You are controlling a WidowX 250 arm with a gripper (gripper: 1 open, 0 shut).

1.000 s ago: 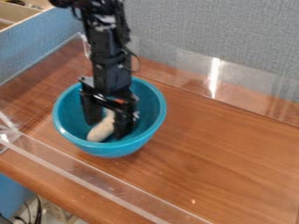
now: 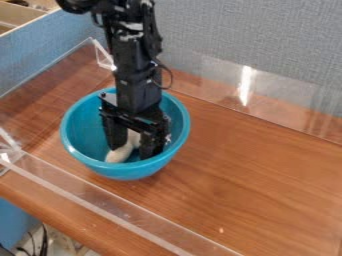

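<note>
A light blue bowl (image 2: 178,150) stands on the wooden table at the left of the camera view. My black gripper (image 2: 138,138) reaches down from above into the bowl. A pale, elongated object (image 2: 118,154) lies inside, at the gripper's fingers and partly hidden by them. The fingers are part open.
The wooden tabletop (image 2: 254,180) is bare to the right of the bowl. Clear strips run along its edges. A grey padded wall (image 2: 241,40) stands behind, a blue side panel at the left, and cables lie below the front left edge.
The arm now sits a little further right than about a second ago. The bowl has stayed in place.
</note>
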